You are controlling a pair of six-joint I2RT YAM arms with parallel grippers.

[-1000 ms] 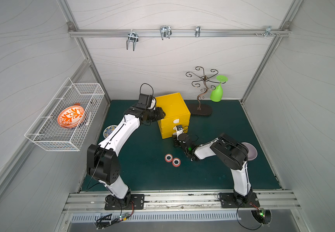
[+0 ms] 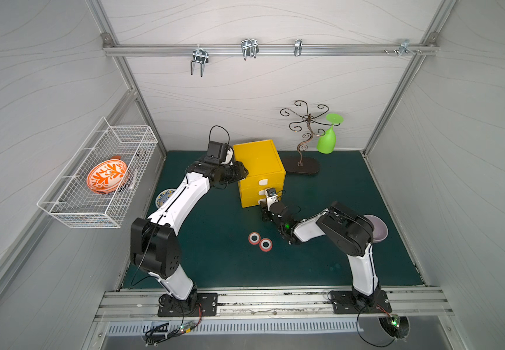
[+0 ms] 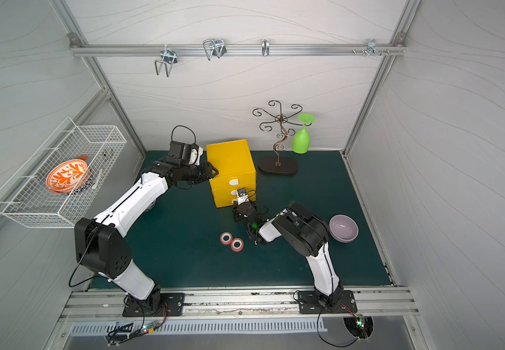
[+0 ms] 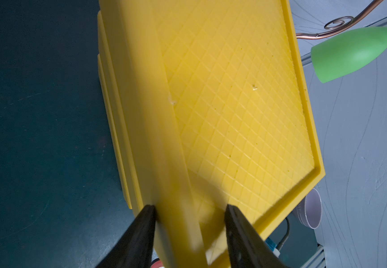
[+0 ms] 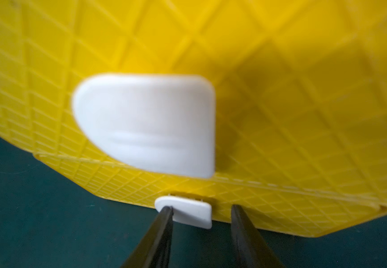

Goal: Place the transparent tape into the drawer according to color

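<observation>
A yellow drawer cabinet [image 2: 255, 154] stands at the back middle. My left gripper is shut on the left edge of its top. My right gripper stands part open at the cabinet's front, its fingers at the lowest white handle [image 5: 189, 210], below a larger white handle [image 5: 144, 120]. Two rings of tape [image 2: 254, 238] with red rims lie on the green table in front of the cabinet.
A dark metal stand [image 2: 300, 166] with a green cup [image 2: 326, 143] is behind right. A pink bowl [image 3: 343, 227] sits at the right, a wire basket [image 2: 77, 210] hangs at the left. The front table is largely clear.
The cabinet has shifted slightly to the left, with my left gripper on it. My right gripper has barely moved.
</observation>
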